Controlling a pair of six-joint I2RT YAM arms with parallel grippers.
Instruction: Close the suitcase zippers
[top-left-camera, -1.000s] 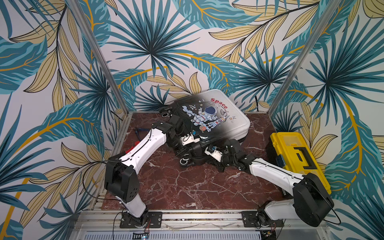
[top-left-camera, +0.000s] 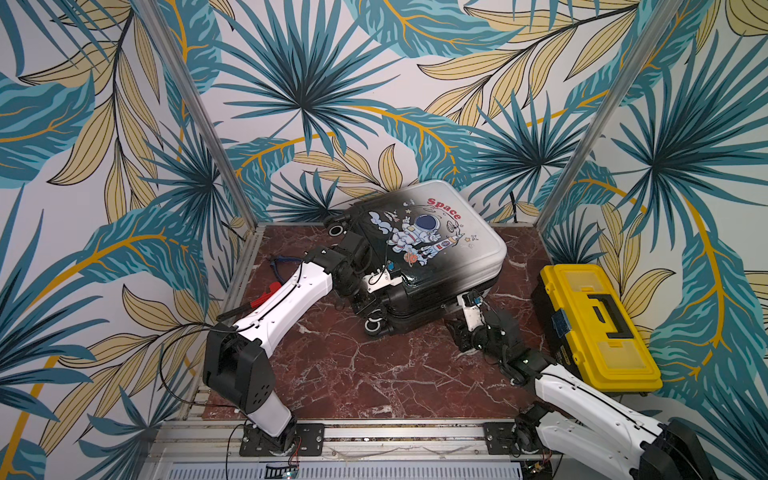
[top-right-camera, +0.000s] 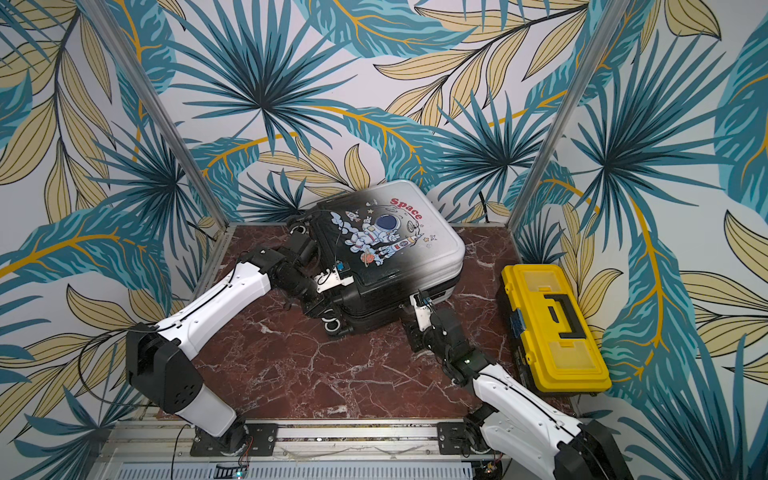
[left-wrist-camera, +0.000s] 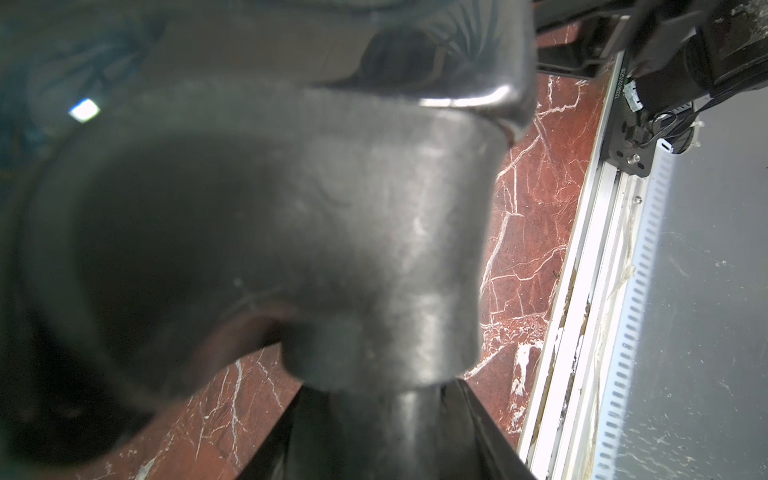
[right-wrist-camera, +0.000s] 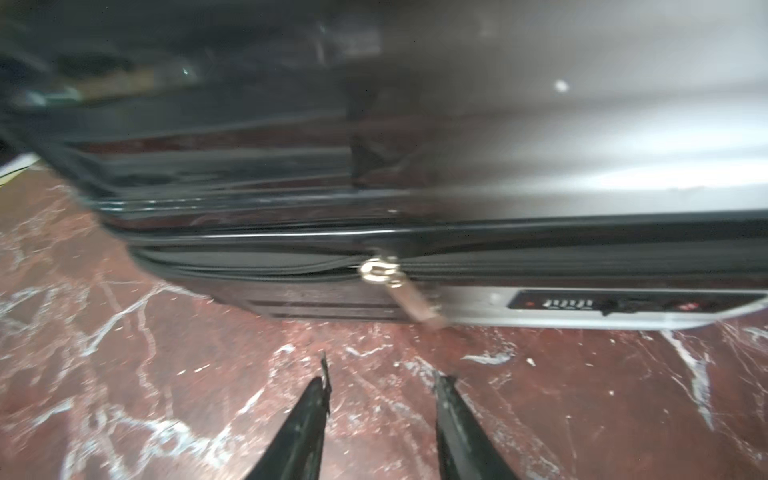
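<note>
The suitcase (top-left-camera: 440, 240), grey-to-black with an astronaut print, lies flat on the marble table. My left gripper (top-left-camera: 372, 300) is at its near left corner, shut on the black wheel housing (left-wrist-camera: 376, 320), which fills the left wrist view. My right gripper is open just in front of the suitcase's long side, nothing between its fingers. In the right wrist view a zipper slider (right-wrist-camera: 378, 270) with a blurred hanging pull sits on the seam, left of the combination lock (right-wrist-camera: 592, 304).
A yellow toolbox (top-left-camera: 600, 328) stands at the right. A red-handled tool (top-left-camera: 264, 296) lies at the left behind my left arm. The front middle of the table (top-left-camera: 384, 376) is clear.
My right gripper has swung rightward along the suitcase's near side, away from the left corner. My left gripper stays at the corner, with only slight movement of suitcase and arm.
</note>
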